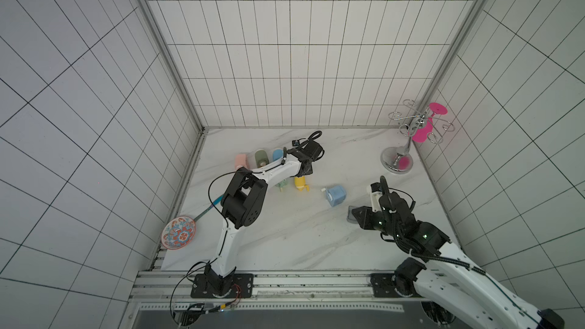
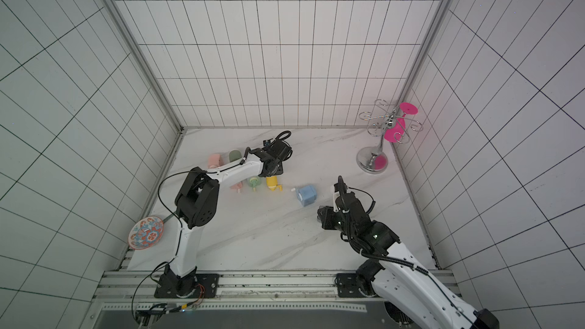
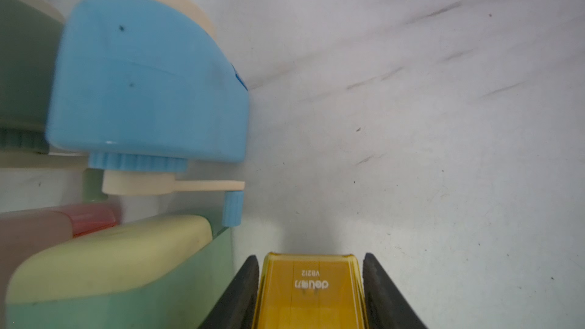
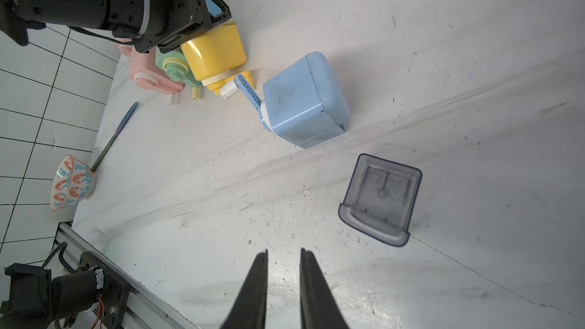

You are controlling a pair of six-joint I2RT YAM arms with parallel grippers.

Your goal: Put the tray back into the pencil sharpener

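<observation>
A clear grey tray (image 4: 382,198) lies on the table, apart from any sharpener, a little to the right of and beyond my right gripper in the right wrist view. That gripper is partly open, with only bare table showing between its fingers. A blue pencil sharpener (image 4: 304,100) with a crank sits beyond the tray. In the left wrist view my left gripper is shut on a yellow sharpener (image 3: 312,295), a finger on each side of it. From above, the yellow sharpener (image 1: 300,182) shows partly under the left gripper.
More sharpeners crowd to the left of the yellow one: a light-blue one (image 3: 146,79), a green-and-cream one (image 3: 122,262) and others. A patterned bowl (image 1: 178,232) stands at the left edge, a metal stand (image 1: 397,159) at the back right. The table's front middle is free.
</observation>
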